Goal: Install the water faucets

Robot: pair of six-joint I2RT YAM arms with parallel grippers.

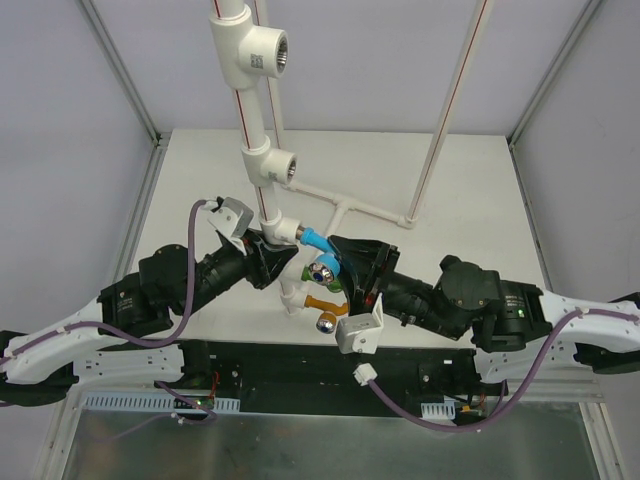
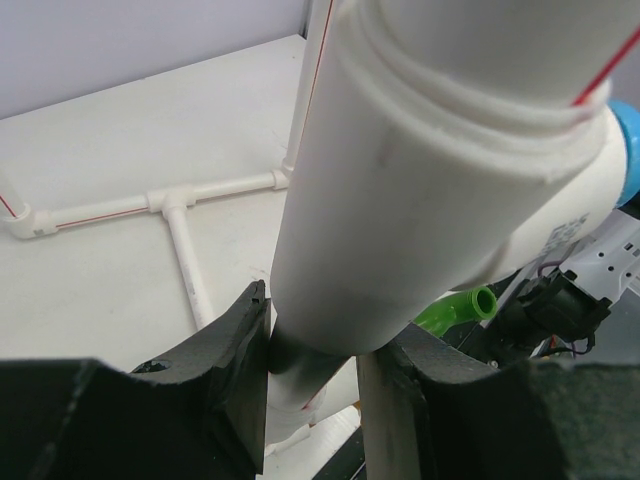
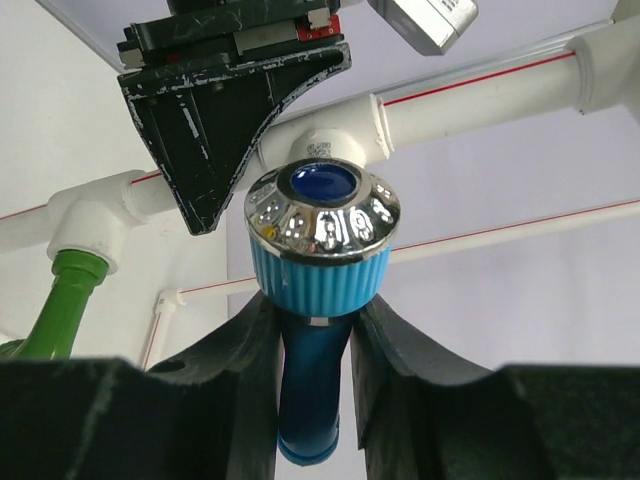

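Note:
The blue faucet (image 1: 318, 240) joins the lowest upper tee of the white vertical pipe (image 1: 262, 200). My right gripper (image 1: 341, 262) is shut on it; in the right wrist view, fingers (image 3: 378, 335) flank the blue body (image 3: 316, 375) below its chrome knob (image 3: 322, 215). The outlet hangs between them. My left gripper (image 1: 270, 258) is shut on the white pipe, whose wide body (image 2: 400, 190) fills the left wrist view between the dark fingers. Below, a green faucet (image 1: 334, 284) and an orange faucet (image 1: 325, 306) are mounted, the green one partly hidden by my right gripper.
Two higher tees, the upper tee (image 1: 262, 52) and the middle tee (image 1: 280, 166), have empty threaded openings. Thin white pipes (image 1: 370, 210) run behind. The left gripper's finger (image 3: 205, 140) is close to the blue faucet in the right wrist view.

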